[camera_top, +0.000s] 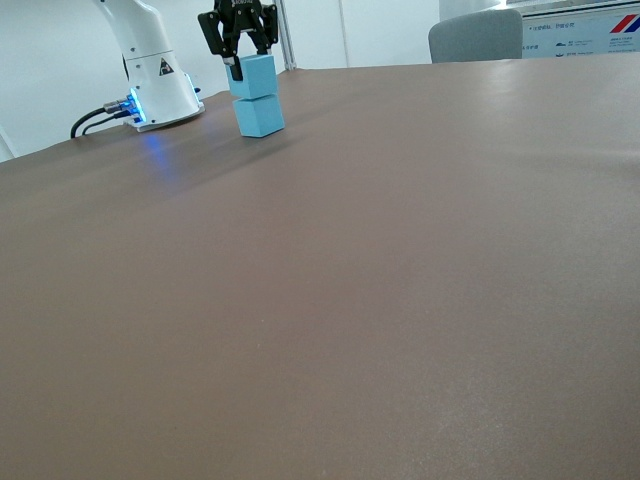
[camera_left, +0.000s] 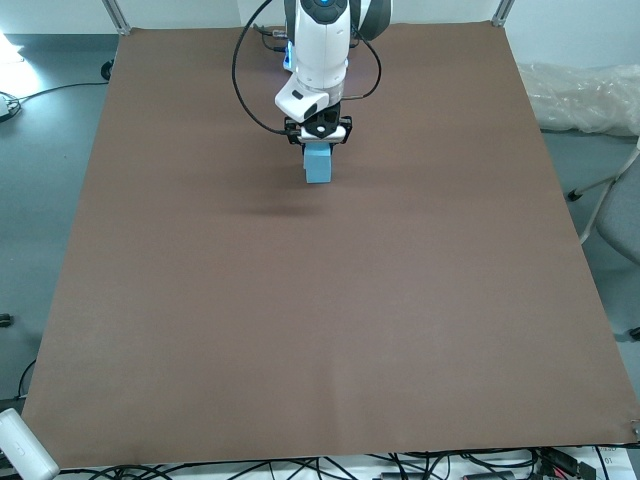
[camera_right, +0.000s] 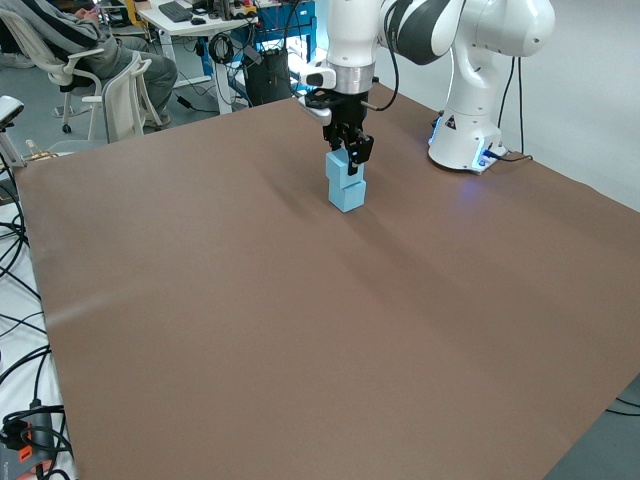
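Two light blue cubes are stacked on the brown table (camera_left: 330, 320) near the robot arm's base, the upper cube (camera_top: 252, 78) on the lower cube (camera_top: 259, 118). My gripper (camera_top: 250, 62) is black and points down at the upper cube, its fingers reaching to that cube's top and sides. Whether it grips the cube or merely surrounds it I cannot tell. In the camera left view the gripper's body hides much of the stack (camera_left: 318, 163).
The rest of the tabletop is bare. Cables (camera_right: 20, 320) and equipment line one edge. A grey chair (camera_top: 475, 40) stands beyond the table.
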